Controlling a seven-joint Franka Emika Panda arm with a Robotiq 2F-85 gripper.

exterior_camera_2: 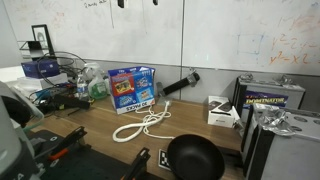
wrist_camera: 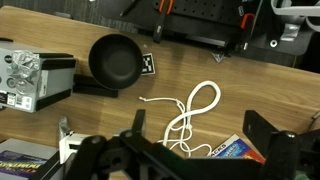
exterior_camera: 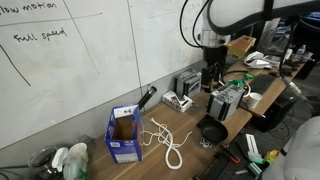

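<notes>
My gripper hangs high above the wooden table, fingers wide apart and nothing between them. In exterior view 2 only its fingertips (exterior_camera_2: 120,3) show, at the top edge against the whiteboard. Below it in the wrist view lies a white cable (wrist_camera: 187,121), looped on the bare wood. A black pan (wrist_camera: 116,62) sits on the table left of the cable in that view. The blue and red box (exterior_camera: 125,135) stands open-topped beside the cable in exterior view 1.
Silver toasters (wrist_camera: 37,78) stand near the pan, with a white box (exterior_camera_2: 222,111) by the wall. Bottles (exterior_camera_2: 96,84) and other clutter fill the far left in exterior view 2. Bare table (exterior_camera: 180,125) shows around the cable.
</notes>
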